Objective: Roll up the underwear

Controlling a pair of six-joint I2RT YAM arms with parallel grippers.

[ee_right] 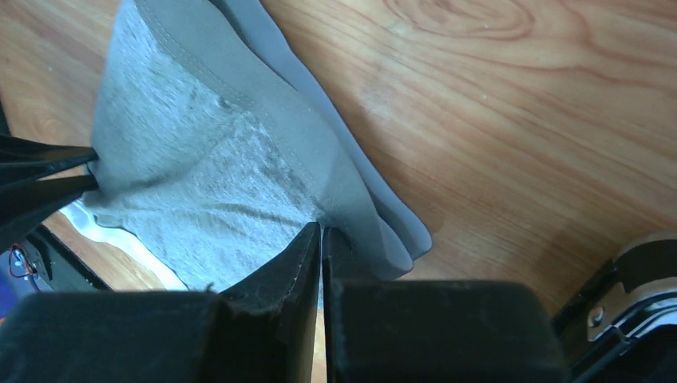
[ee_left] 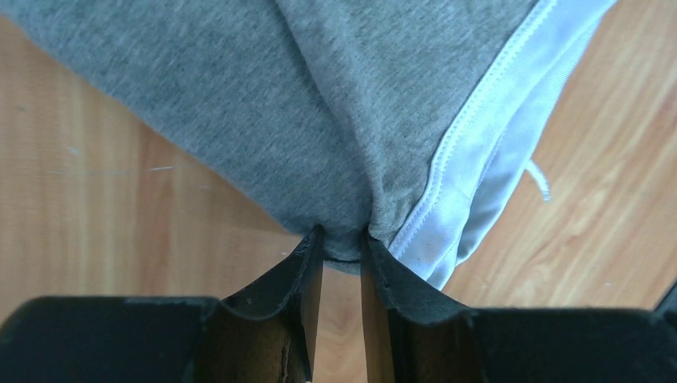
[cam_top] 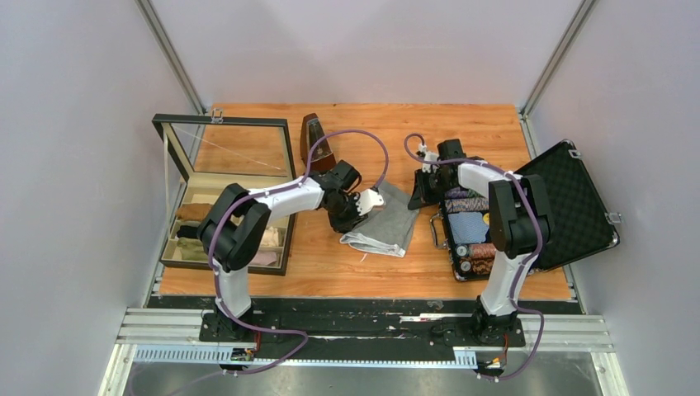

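Folded grey underwear [cam_top: 388,221] with a white band along its near edge lies on the table between both arms. My left gripper [cam_top: 343,226] is shut on its left edge; in the left wrist view, bunched grey cloth [ee_left: 345,235] shows between the fingertips. At the far right corner of the underwear, my right gripper [cam_top: 418,201] is low with its fingers together. The right wrist view has its closed fingertips [ee_right: 313,233] against a cloth edge [ee_right: 363,223]; whether any thin cloth is between them is hidden.
To the left stands an open-lidded compartment box [cam_top: 286,247] holding rolled cloths. An open black case [cam_top: 446,247] with rolled items lies right, its handle [cam_top: 437,231] near the underwear. A brown object [cam_top: 314,140] stands behind. Table in front is clear.
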